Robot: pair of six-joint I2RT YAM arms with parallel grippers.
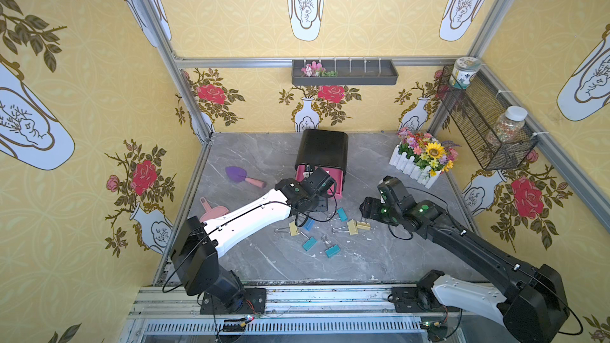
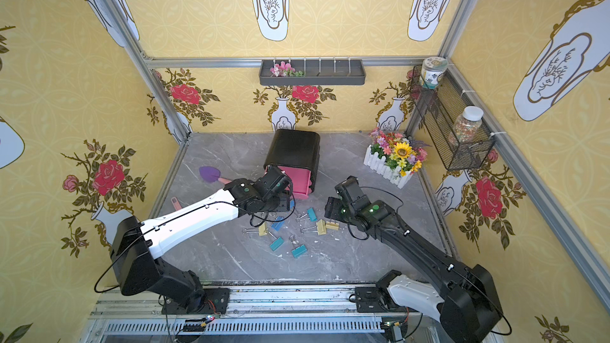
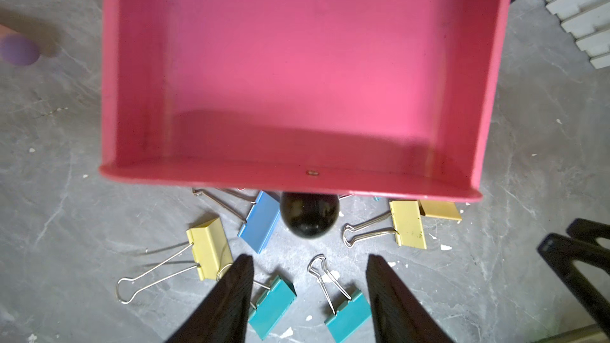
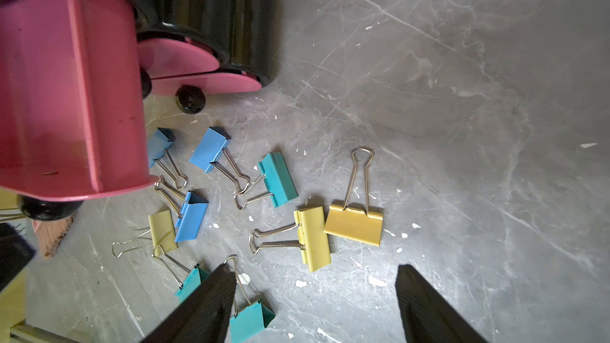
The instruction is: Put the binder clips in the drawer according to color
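The pink drawer [image 3: 298, 44] is pulled out of the black cabinet [image 1: 322, 149] and looks empty. My left gripper is open below its front edge and black knob [image 3: 309, 219]. Yellow clips [image 4: 352, 222], teal clips [image 4: 279, 181] and blue clips [image 4: 206, 149] lie loose on the grey table in front of it. My right gripper is open over the clips, right of the drawer, with nothing between its fingers.
A white-fenced flower box [image 1: 419, 165] stands right rear; a purple trowel [image 1: 235, 173] lies left. A wire basket with jars [image 1: 483, 120] hangs on the right wall. The table right of the clips is clear.
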